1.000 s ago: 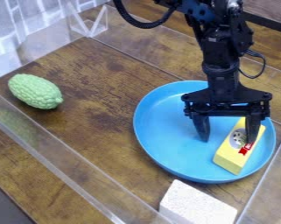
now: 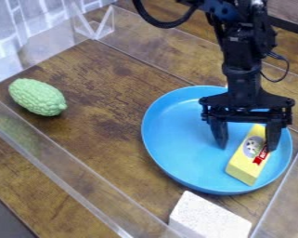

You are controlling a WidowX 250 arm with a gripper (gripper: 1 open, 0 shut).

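Note:
My black gripper [image 2: 244, 128] hangs over the right half of a round blue plate [image 2: 176, 144], open, with its fingers down to either side around the upper end of a yellow box [image 2: 245, 166]. The box lies on the plate and bears a grey picture and a red label. Whether the fingertips touch the box or plate is hard to tell.
A green, bumpy vegetable-like object [image 2: 37, 97] lies at the left on the wooden surface [image 2: 83, 70]. A white block [image 2: 210, 218] sits at the bottom, below the plate. Clear panel edges run along the left and front. The upper left wood is free.
The gripper has shifted very slightly over the plate. The box and the other objects look to be in the same places.

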